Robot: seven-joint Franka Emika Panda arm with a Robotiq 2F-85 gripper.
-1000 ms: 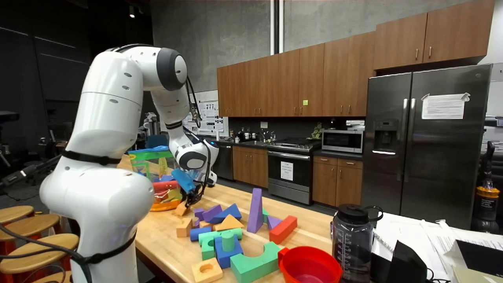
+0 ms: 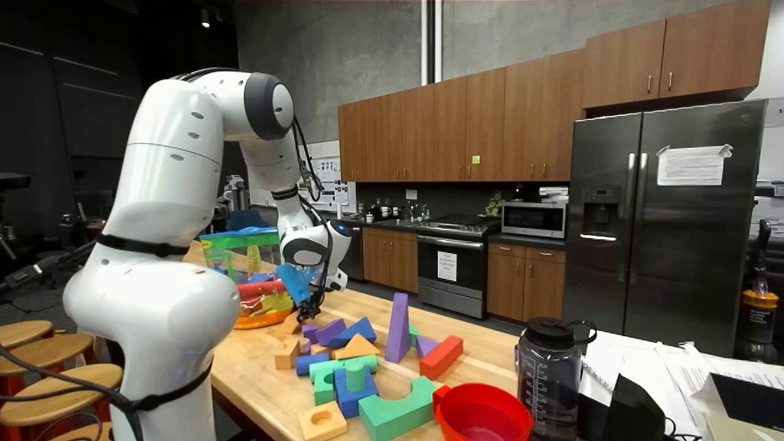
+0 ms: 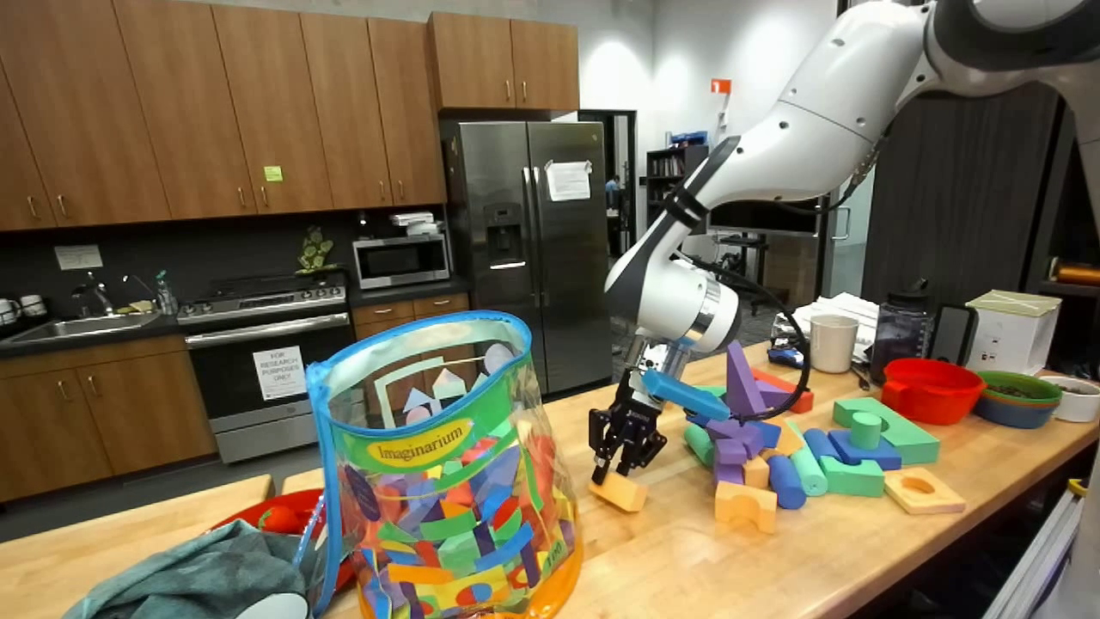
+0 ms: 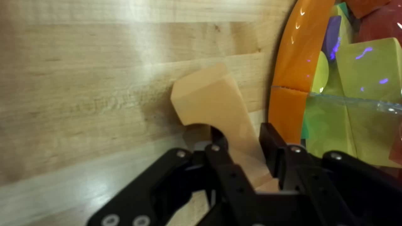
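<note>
An orange arch block (image 4: 215, 99) with a rounded notch is pinched in my gripper, one finger inside the notch and the other against the outer side. In exterior view 2 the same block (image 3: 619, 492) looks tilted, close to the table (image 3: 660, 562); whether an edge touches the wood I cannot tell. Exterior view 1 shows the block (image 2: 291, 323) partly behind the dark fingers. Right beside it stands a clear bag (image 3: 469, 356) of coloured foam blocks, its orange base (image 4: 292, 94) close to the gripper in the wrist view.
Loose blocks lie piled near the gripper, among them a tall purple wedge (image 2: 397, 328), a red block (image 2: 441, 358) and a green arch (image 2: 397, 411). A red cup (image 2: 482, 413) and a dark bottle (image 2: 549, 378) stand farther off. A grey cloth (image 3: 206, 578) lies beyond the bag.
In exterior view 1 my gripper and the orange block have shifted slightly to the right, away from the bag. The loose blocks lie unchanged.
</note>
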